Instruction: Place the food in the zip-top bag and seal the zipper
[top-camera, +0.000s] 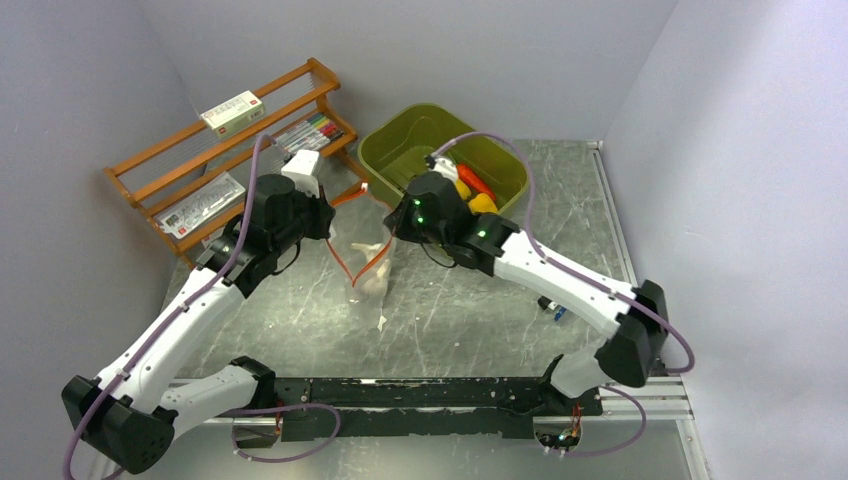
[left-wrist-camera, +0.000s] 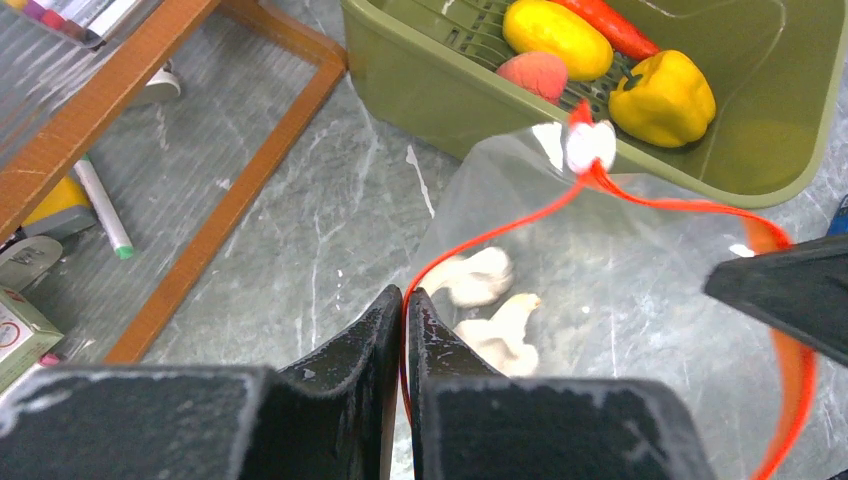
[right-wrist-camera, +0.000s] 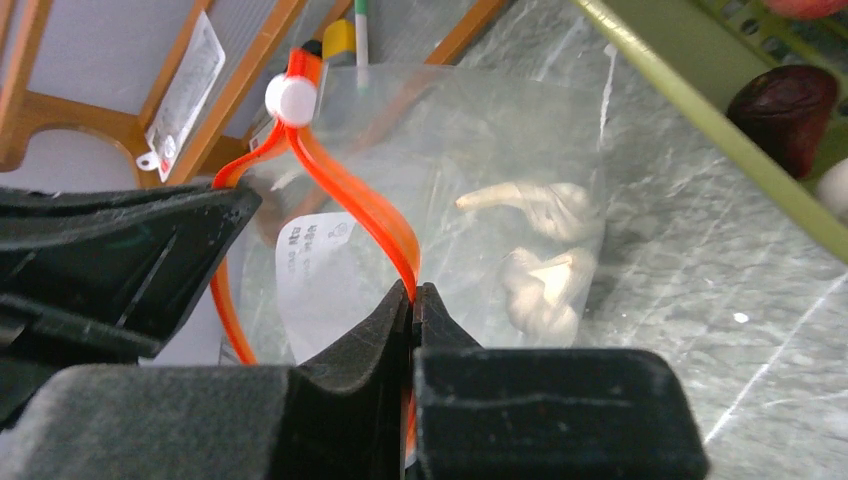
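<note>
The clear zip top bag (top-camera: 370, 290) stands in the middle with its orange-edged mouth spread apart; pale pieces of food (left-wrist-camera: 500, 345), like garlic or mushroom, lie inside. My left gripper is shut on one orange edge of the mouth. My right gripper is shut on the opposite edge, the orange strip running between its fingertips. A white zipper slider (right-wrist-camera: 291, 100) sits at the far corner. The olive bin (top-camera: 420, 120) behind holds a yellow pepper (left-wrist-camera: 662, 100), a red pepper, a yellow oblong vegetable and other food.
A wooden rack (top-camera: 150, 180) with boxes and markers stands at the back left, close to the left arm. Small blue and black items (top-camera: 555, 310) lie on the right of the table (top-camera: 470, 330). The front middle is clear.
</note>
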